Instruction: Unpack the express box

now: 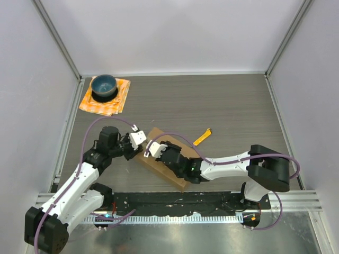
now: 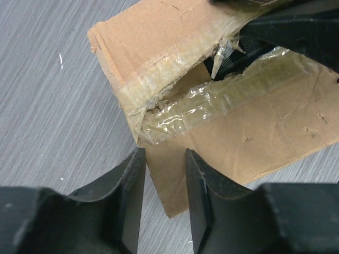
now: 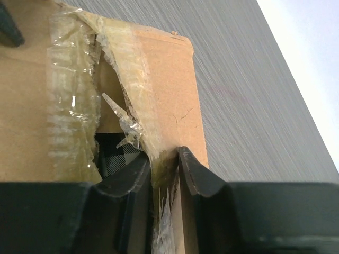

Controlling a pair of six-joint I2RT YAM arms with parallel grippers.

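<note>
A brown cardboard box (image 1: 161, 168) lies slantwise near the table's front, its taped top slit open. Through the slit, something black and finely woven (image 2: 233, 59) shows inside. My left gripper is part open above the box's end, a strip of cardboard visible between its fingers; contact cannot be judged. Over the slit, my right gripper has its fingers a little apart, astride the taped edge of one flap (image 3: 168, 90). One right finger (image 3: 136, 177) dips into the opening, the other lies outside the flap. Grip on the flap is not clear.
A yellow cutter (image 1: 202, 136) lies just behind the box. At the back left, a blue-grey bowl (image 1: 104, 84) stands on a black round base over an orange checked cloth (image 1: 123, 87). The table's back and right are otherwise clear. Both grippers are close together.
</note>
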